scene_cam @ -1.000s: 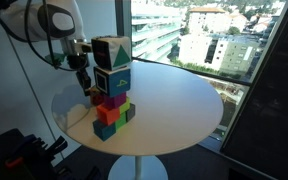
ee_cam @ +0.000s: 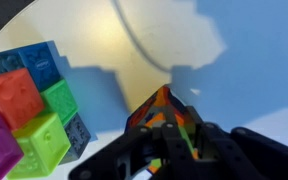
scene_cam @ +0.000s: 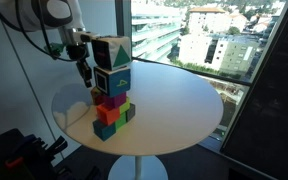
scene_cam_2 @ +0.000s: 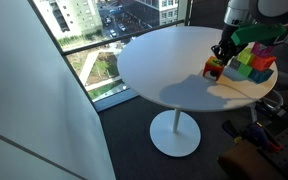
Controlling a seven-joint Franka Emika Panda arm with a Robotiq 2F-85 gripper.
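A small block with orange and dark faces (ee_cam: 162, 108) shows in the wrist view at the fingers of my gripper. In exterior view 2 this block (scene_cam_2: 213, 68) is low at the tabletop, with my gripper (scene_cam_2: 220, 52) right above and against it. The dark fingers overlap the block, so whether they grip it is hard to make out. In exterior view 1 my gripper (scene_cam: 86, 75) is behind and left of a tall stack of coloured blocks (scene_cam: 113, 83), which partly hides the area.
The round white table (scene_cam: 174, 105) has wide free room right of the stack. Close to the block, in the wrist view, stand several coloured cubes (ee_cam: 44, 138) at left. Windows (scene_cam: 199, 40) lie beyond the table.
The arm's upper part has shifted slightly, and the gripper has moved only a little beside the stack. The stack itself stands unchanged.
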